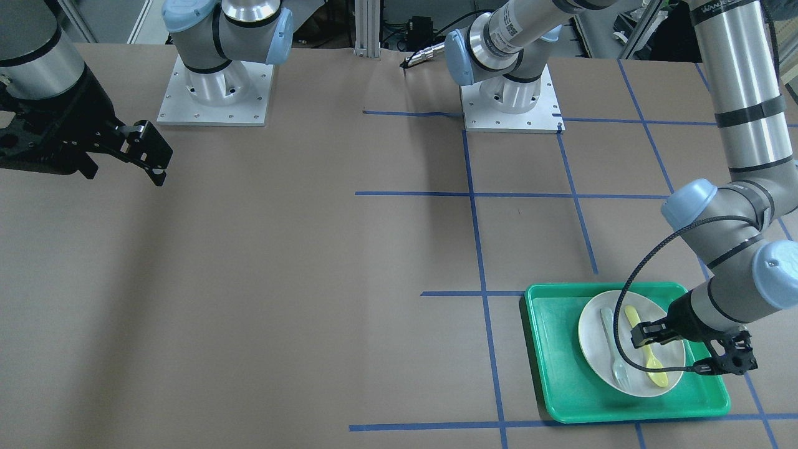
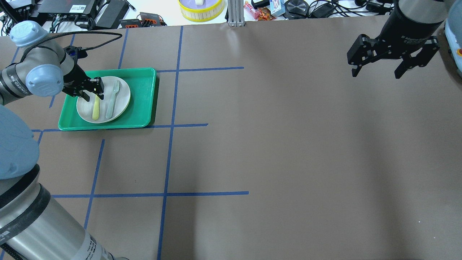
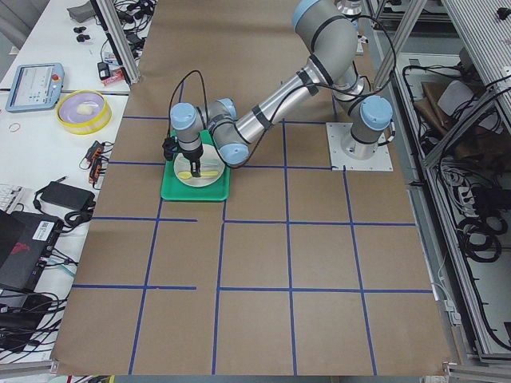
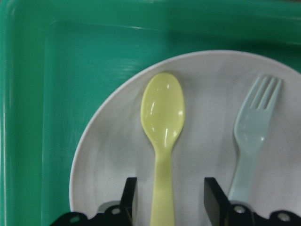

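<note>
A green tray point(image 1: 551, 389) holds a white plate point(image 1: 598, 347), on which a pale blue plastic fork point(image 4: 251, 132) and a yellow spoon point(image 4: 162, 117) lie apart. In the left wrist view the open gripper is low over the plate, its two black fingers either side of the spoon's handle with gaps to it; the fork lies beside the right finger. From the front, the gripper's housing hides part of the plate.
Other arms stand at the back and far left of the front view, including a black gripper point(image 2: 389, 56) at top right of the top view. The table point(image 1: 299, 284) is clear beside the tray.
</note>
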